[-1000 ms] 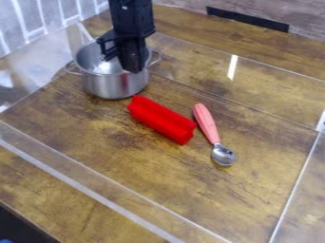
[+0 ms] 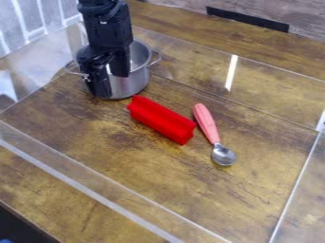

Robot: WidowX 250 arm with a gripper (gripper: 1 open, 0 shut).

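My black gripper (image 2: 105,59) is lowered over a steel pot (image 2: 132,82) in the upper left, its fingers open and overlapping the pot's left part; whether they are inside the pot or in front of it is hard to tell. A red elongated block with a groove along its top lies on the wooden table below and right of the pot. Right of that lies a spoon or scoop with a pink handle (image 2: 204,124) and a metal head.
The wooden table (image 2: 260,85) has free room to the right and in the lower part, under what looks like clear sheeting. A pale railing or rack stands at the top left.
The gripper has come down and to the left, now covering much of the pot. The red object and the spoon have not moved.
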